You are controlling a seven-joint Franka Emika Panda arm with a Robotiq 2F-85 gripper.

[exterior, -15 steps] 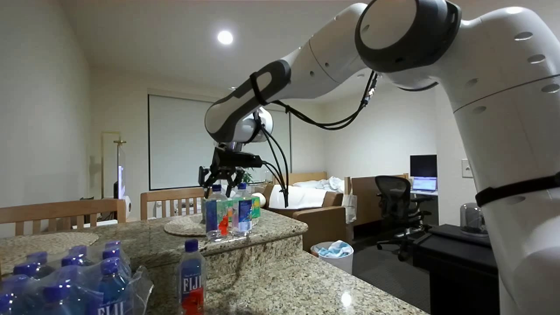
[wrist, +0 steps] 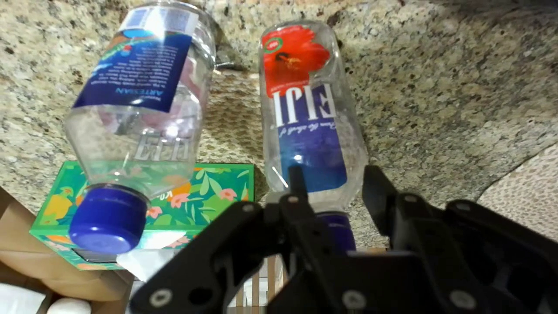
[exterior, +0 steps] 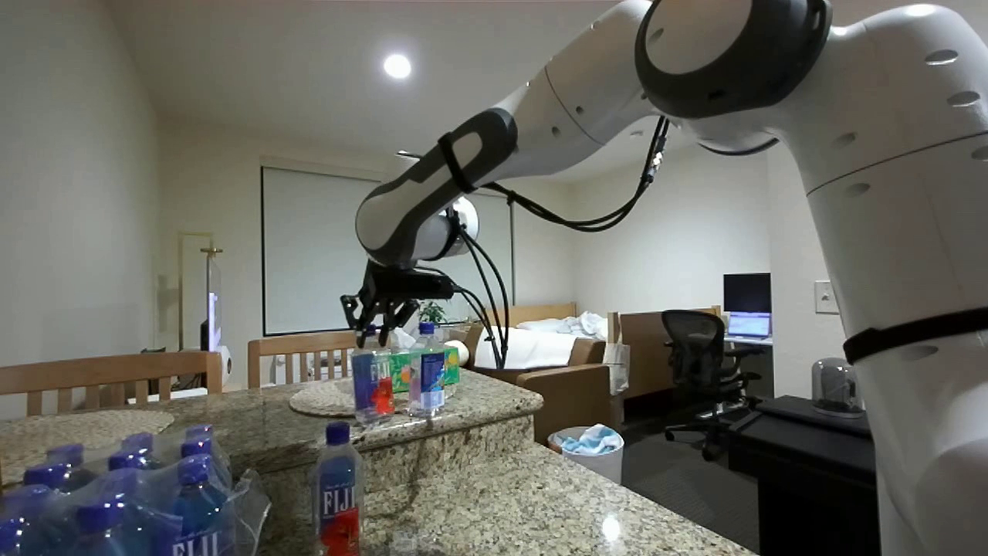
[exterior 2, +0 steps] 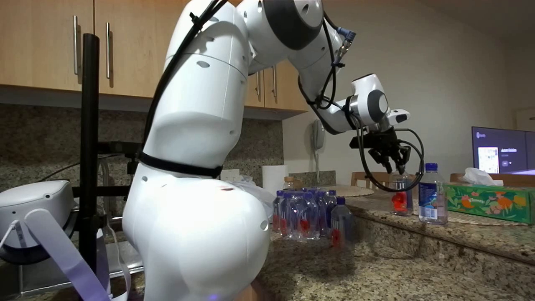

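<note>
My gripper (exterior: 374,329) is over the left one of two FIJI bottles on the raised granite counter. In the wrist view its fingers stand apart, one on each side of the neck and blue cap of this FIJI bottle (wrist: 306,117); a gap shows on the right. Whether the other finger touches the neck is unclear. The second bottle (wrist: 141,99), also blue-capped, stands apart from the gripper. Exterior view 2 shows the gripper (exterior 2: 395,169) above the first bottle (exterior 2: 401,200), with the second bottle (exterior 2: 432,193) to its right.
A green tissue box (exterior 2: 489,201) sits behind the bottles, on a woven mat. Lower down, a single FIJI bottle (exterior: 338,486) and a wrapped pack of bottles (exterior: 120,491) occupy the counter. Bare granite (exterior: 537,496) lies to the right of them.
The gripper has shifted slightly left and lower in exterior view 1. The first bottle has also moved left, widening its gap from the second bottle, which has stayed put.
</note>
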